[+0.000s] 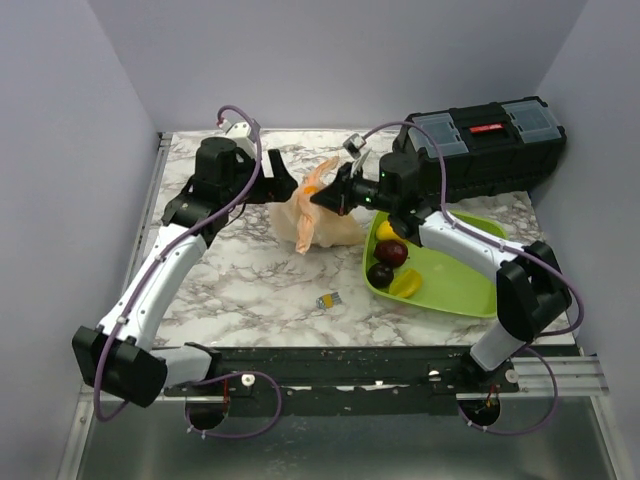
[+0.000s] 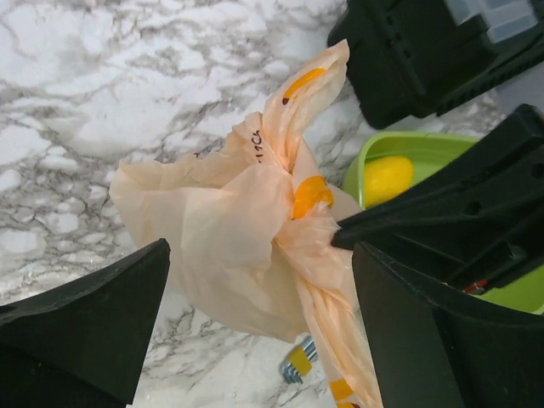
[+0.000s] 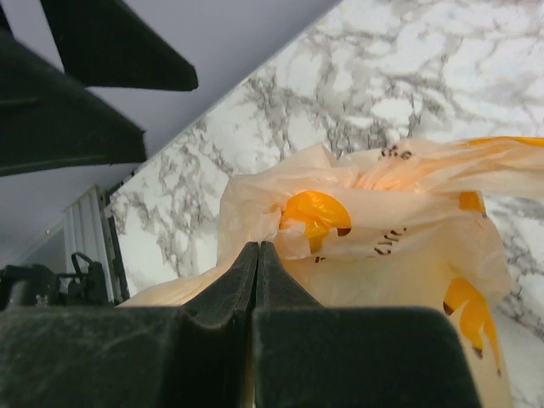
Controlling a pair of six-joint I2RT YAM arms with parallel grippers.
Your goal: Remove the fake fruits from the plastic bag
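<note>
The thin peach plastic bag (image 1: 336, 228) hangs crumpled over the table, with orange patches and dark lettering on its film. My right gripper (image 1: 318, 199) is shut on a fold of it; in the right wrist view film gathers at its closed fingertips (image 3: 249, 272). My left gripper (image 1: 287, 177) stands open at the bag's upper left, and its view shows the bag (image 2: 225, 246) lying between and beyond its spread fingers. No fruit can be made out inside the bag. In the green bin (image 1: 455, 280) lie yellow fruits (image 1: 406, 285), a red fruit (image 1: 391, 252) and a dark fruit (image 1: 380, 275).
A black toolbox (image 1: 490, 150) stands behind the bin at the back right. A small blue and yellow item (image 1: 328, 300) lies on the marble table in front of the bag. Bare table (image 1: 225, 300) spreads out at the left and front.
</note>
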